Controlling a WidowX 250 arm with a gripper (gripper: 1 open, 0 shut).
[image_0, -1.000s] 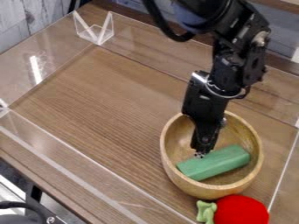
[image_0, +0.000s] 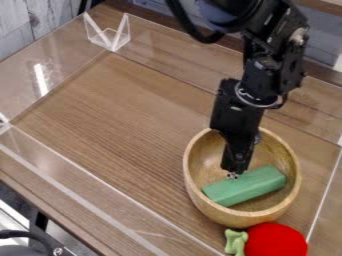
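The black gripper (image_0: 233, 167) reaches down into a light wooden bowl (image_0: 286, 208) on the right of the table, its tips just above a green oblong object (image_0: 251, 186) lying in the bowl. The gripper looks dark and narrow at the tips; whether anything is between its fingers is hard to see, and nothing appears lifted.
A red round object with a green top (image_0: 275, 241) sits beside the bowl at the bottom edge. A white wire-like holder (image_0: 108, 30) stands at the back left. The wooden table (image_0: 94, 125) is clear on the left and middle.
The arm and gripper have shifted very slightly; the bowl and the green object look essentially in the same places.
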